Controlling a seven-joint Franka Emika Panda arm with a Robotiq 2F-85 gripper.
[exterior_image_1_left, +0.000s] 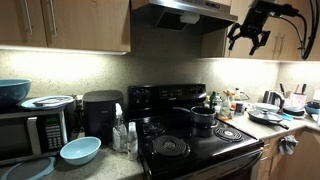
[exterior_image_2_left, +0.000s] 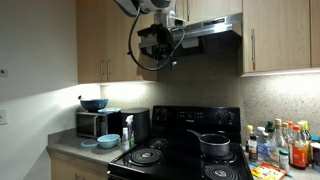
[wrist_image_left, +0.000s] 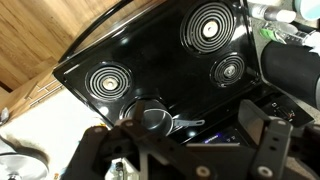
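My gripper (exterior_image_1_left: 243, 45) hangs high at the upper right in exterior view 1, well above the counter and stove. In exterior view 2 the gripper (exterior_image_2_left: 158, 58) is beside the range hood. Its two fingers stand apart in the wrist view, with nothing held between them. Below lies a black stove (wrist_image_left: 180, 85) with several coil burners. A dark pot (exterior_image_1_left: 203, 116) with a long handle sits upright on a back burner. From above, the same pot (wrist_image_left: 157, 123) shows partly behind the gripper.
The range hood (exterior_image_1_left: 185, 14) juts out over the stove. Left of the stove are a light-blue bowl (exterior_image_1_left: 80, 150), clear bottles (exterior_image_1_left: 132, 141), a black appliance (exterior_image_1_left: 102, 112) and a microwave (exterior_image_1_left: 32, 134). Sauce bottles (exterior_image_2_left: 283, 142) and a pan (exterior_image_1_left: 265, 114) crowd the other side.
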